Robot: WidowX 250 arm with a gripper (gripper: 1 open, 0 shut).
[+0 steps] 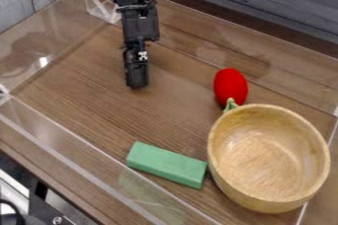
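Note:
My black gripper (136, 76) hangs over the upper left of the wooden table, shut, with nothing visible between its fingers. A green block (166, 165) lies flat at the front centre of the table, apart from the gripper. A red object with a green stem (231, 86), like a strawberry or pepper, sits right of the gripper.
A large tan bowl (267, 157) stands at the front right, close below the red object. The middle and back of the wooden table (79, 111) are largely clear. Walls edge the table at the back.

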